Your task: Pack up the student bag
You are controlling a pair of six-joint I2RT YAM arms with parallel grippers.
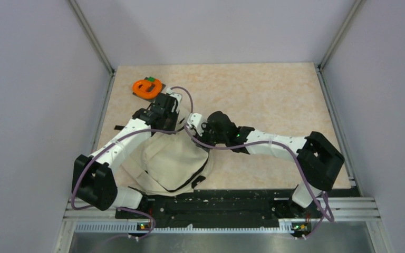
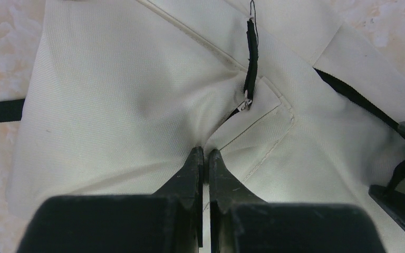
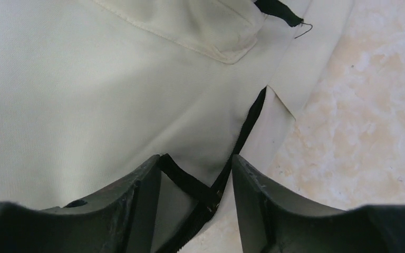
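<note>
The cream cloth bag lies flat on the left of the table, with a black zipper along its right side. In the left wrist view, my left gripper is shut on a fold of the bag's cloth, which puckers up toward the fingertips. A black zipper pull strip lies just beyond them. My right gripper is part open above the bag's right edge. Between its fingers, a short black strap runs down to the zipper; the fingers are not closed on it.
An orange ring-shaped item with a green part sits on a dark flat thing at the back left. The table's middle and right are bare. Both grippers are close together over the bag.
</note>
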